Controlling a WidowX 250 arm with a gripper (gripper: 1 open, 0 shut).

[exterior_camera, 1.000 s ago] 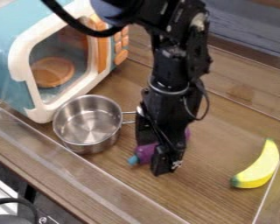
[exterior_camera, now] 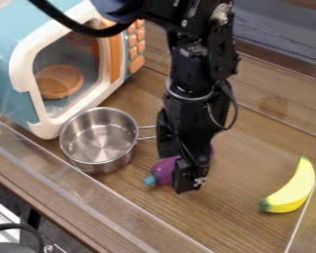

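Note:
My black gripper [exterior_camera: 188,170] reaches down to the wooden counter over a purple eggplant [exterior_camera: 162,174], whose teal cap pokes out at the lower left and whose body is mostly hidden by the gripper. The fingers are around or just over it; whether they touch it cannot be told. A steel saucepan [exterior_camera: 98,146] sits left of the gripper, its handle pointing right.
A toy microwave [exterior_camera: 29,59] with an orange plate [exterior_camera: 58,79] inside stands at the back left. A banana [exterior_camera: 291,188] lies on the right. Bare counter [exterior_camera: 267,128] is free between gripper and banana.
The gripper has shifted slightly over the eggplant during the last second, covering it differently. The saucepan and banana have not moved.

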